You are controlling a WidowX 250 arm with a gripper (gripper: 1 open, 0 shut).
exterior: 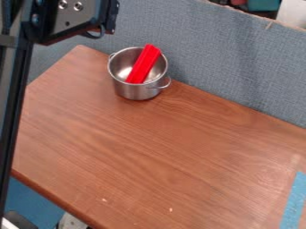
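A small steel pot (134, 89) with two side handles stands near the back left of the wooden table (162, 161). A red elongated object (143, 63) rests tilted inside it, its upper end above the rim. Part of my black arm reaches along the left edge and top left of the view; its fingertips cannot be made out.
A grey fabric backdrop (227, 72) runs behind the table. A strip of blue tape (293, 201) is at the right. The middle and front of the table are clear.
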